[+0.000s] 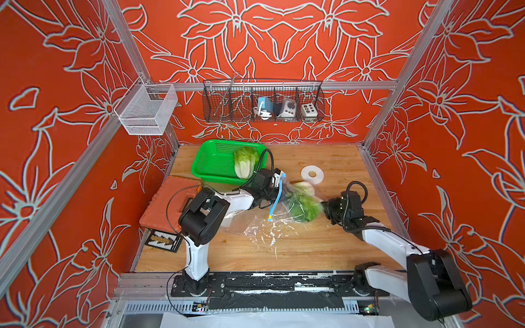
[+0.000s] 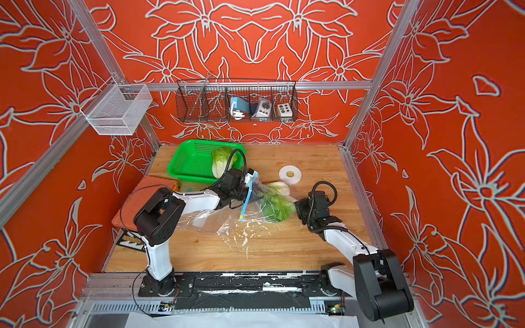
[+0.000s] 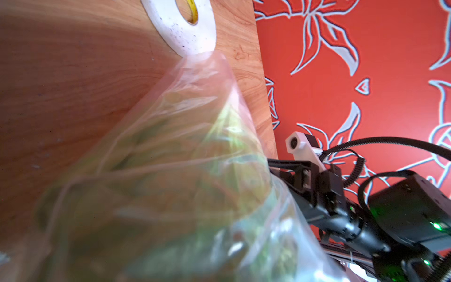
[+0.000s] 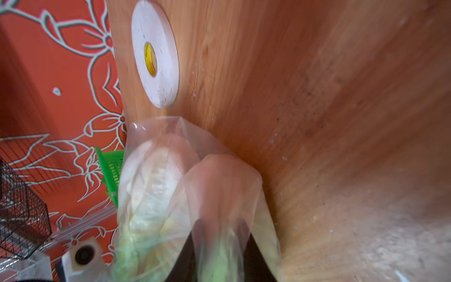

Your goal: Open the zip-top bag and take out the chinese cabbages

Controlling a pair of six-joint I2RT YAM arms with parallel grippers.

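Observation:
The clear zip bag (image 1: 248, 224) lies mid-table, its blue zip strip (image 1: 276, 198) beside my left gripper (image 1: 282, 192). That gripper is shut; plastic and cabbage fill the left wrist view and hide its fingers. Inside the bag are two cabbages, one with its white base (image 1: 306, 187) toward the back and a leafy green one (image 1: 304, 209) in front. At the bag's right end, my right gripper has its fingers apart, with a fold of plastic (image 4: 223, 188) bulging between them. Another cabbage (image 1: 246, 162) lies in the green basket (image 1: 210, 164).
A white tape roll (image 1: 312, 174) lies behind the bag. An orange case (image 1: 166, 203) and a small dark-framed tray (image 1: 163, 240) are at the left. The table's right and front right are clear.

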